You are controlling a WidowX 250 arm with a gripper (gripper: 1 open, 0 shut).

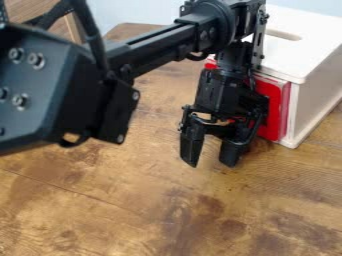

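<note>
My black gripper (pixel 211 150) points downward in front of a white box (pixel 309 85) with a red panel (pixel 274 110) on its near side. Its two fingers stand apart, just above the wooden table, with nothing seen between their tips. The gripper hides part of the red panel. The box has a slot in its top.
The wooden table (pixel 160 220) is clear in the foreground and to the left under the arm. The arm crosses the upper left of the view, and a pale wall is behind.
</note>
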